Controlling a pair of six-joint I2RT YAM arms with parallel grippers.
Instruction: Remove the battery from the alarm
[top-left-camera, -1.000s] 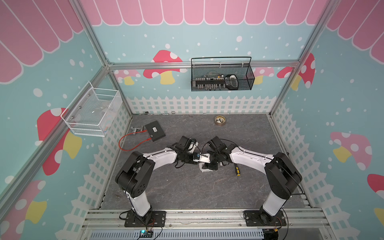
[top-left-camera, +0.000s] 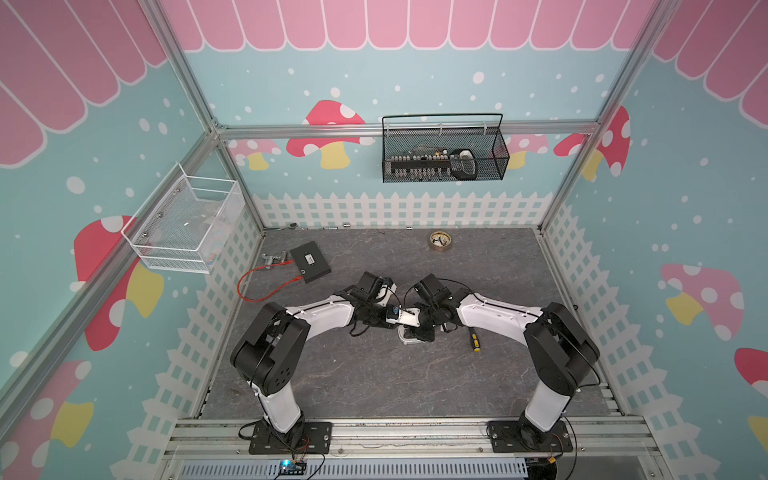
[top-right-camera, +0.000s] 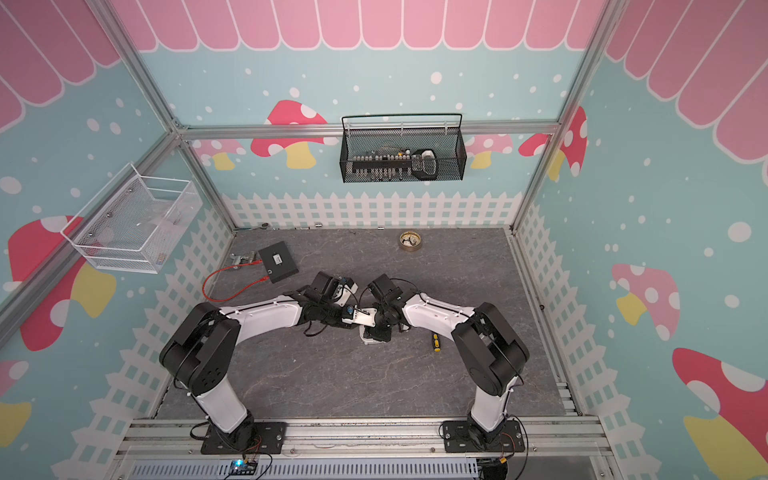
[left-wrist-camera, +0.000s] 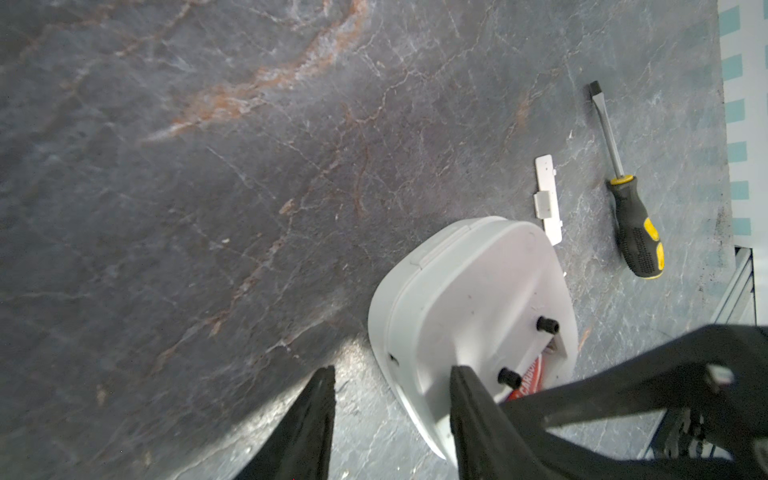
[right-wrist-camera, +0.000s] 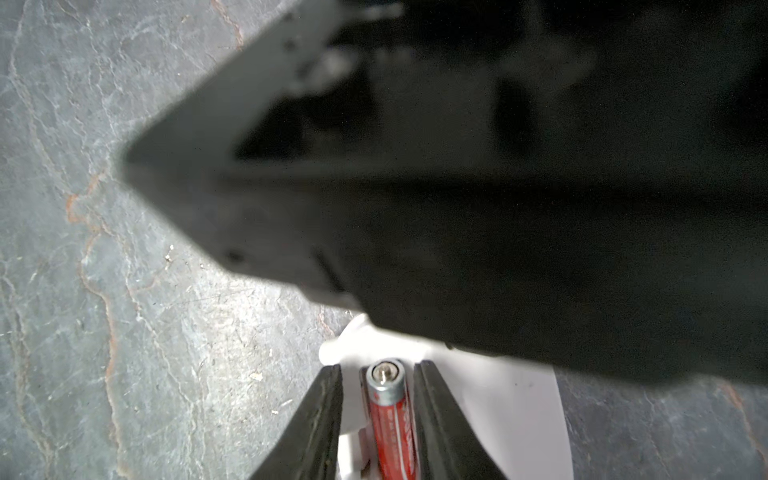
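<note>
The white alarm (left-wrist-camera: 456, 296) lies on the dark marble table (left-wrist-camera: 200, 240) below both grippers. Its battery compartment shows a red battery (right-wrist-camera: 390, 424) with a silver end. My right gripper has its fingers parted, one on either side of the battery's end; whether they press on it is unclear. My left gripper has its fingers parted at the alarm's left side, one over the alarm and one just off its edge. A small white cover (left-wrist-camera: 546, 209) lies apart from the alarm.
A screwdriver (left-wrist-camera: 636, 228) lies to the right of the alarm. A dark box (top-left-camera: 309, 261) with a red cord sits at back left, a round tin (top-left-camera: 440, 239) at the back. Wire baskets hang on the walls. The front of the table is clear.
The right arm has shifted very slightly; the left arm looks still.
</note>
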